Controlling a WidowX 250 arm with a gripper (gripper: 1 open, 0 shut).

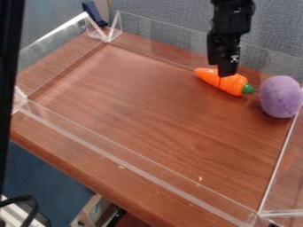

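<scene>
An orange toy carrot (pixel 221 82) with a green top lies on the wooden board toward the back right. My black gripper (pixel 225 64) hangs from the top of the view, its tip just above the carrot's middle. Whether its fingers are open or shut is not clear. A purple round toy (pixel 281 97) sits right of the carrot at the board's right edge.
Clear acrylic walls (pixel 142 168) border the wooden board (pixel 142 124), whose left and middle area is bare. A grey padded wall stands behind. Cables and other items lie off the front left.
</scene>
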